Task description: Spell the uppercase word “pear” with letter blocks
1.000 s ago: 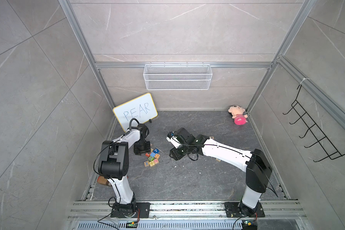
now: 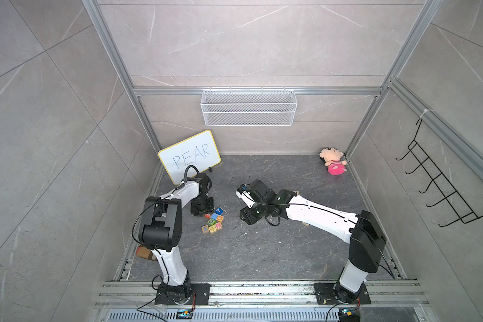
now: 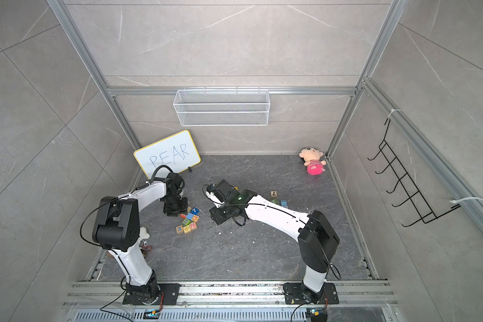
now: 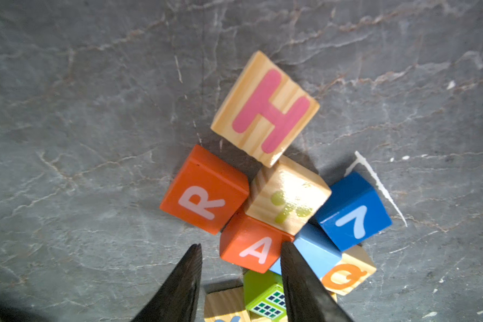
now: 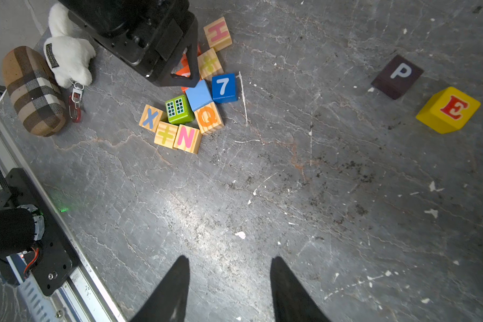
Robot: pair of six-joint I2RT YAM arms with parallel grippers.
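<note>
In the right wrist view a dark P block (image 5: 398, 76) and a yellow E block (image 5: 448, 110) lie close together at the upper right. The orange A block (image 4: 255, 243) is wedged among the cluster, touching a plain wood block with a green mark. Left of it rests the orange R block (image 4: 205, 190). My left gripper is above the cluster, part open, its right finger near the lower right of the A block and nothing gripped. My right gripper hangs over bare floor, its fingers apart and empty.
An H block (image 4: 265, 110), a blue 7 block (image 4: 354, 212) and a Q block (image 4: 348, 270) crowd the A block. A whiteboard (image 2: 189, 156) reading PEAR leans at the back left. Open floor (image 5: 284, 214) lies right of the cluster.
My left gripper shifted slightly right over the cluster. The right arm has drifted a little to the right. The visible blocks look unmoved.
</note>
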